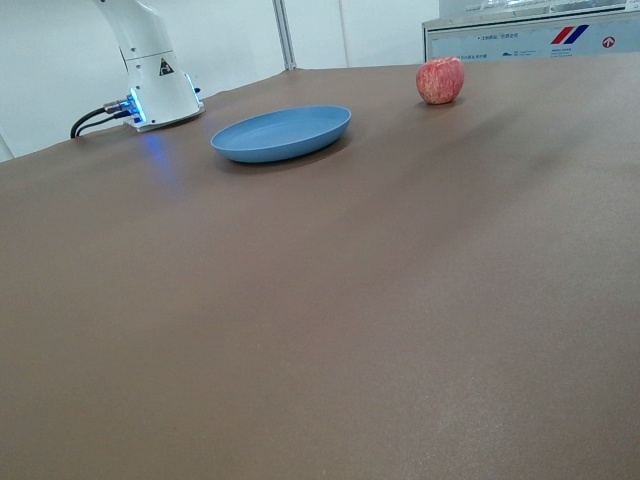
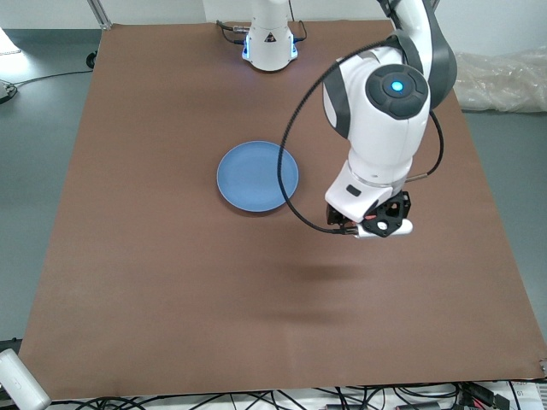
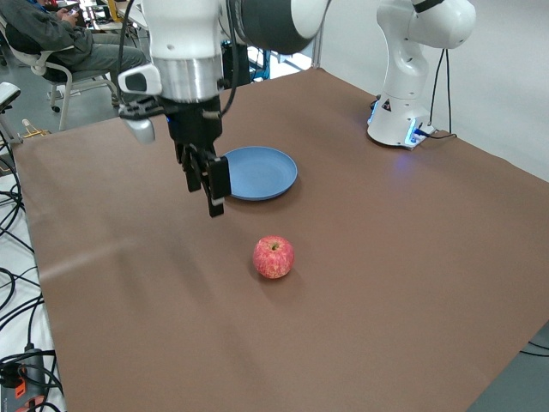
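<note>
A red apple [image 3: 274,257] rests on the brown table, in front of the blue plate [image 3: 262,172] in the right view; in the top view the apple [image 1: 440,80] is right of the plate [image 1: 281,133]. My gripper [image 3: 212,190] hangs pointing down above the table, left of plate and apple in the right view, apart from the apple; whether it is open or shut is unclear. In the left view my arm hides the apple, and the plate [image 2: 257,176] lies left of my gripper. The gripper is not visible in the top view.
The white base of my own arm [image 3: 393,112] stands at the table's edge beyond the plate. Cables [image 3: 17,300] run along the outside of the table's edge. Much of the brown table [image 2: 273,307] is bare. A seated person [image 3: 64,51] is in the background.
</note>
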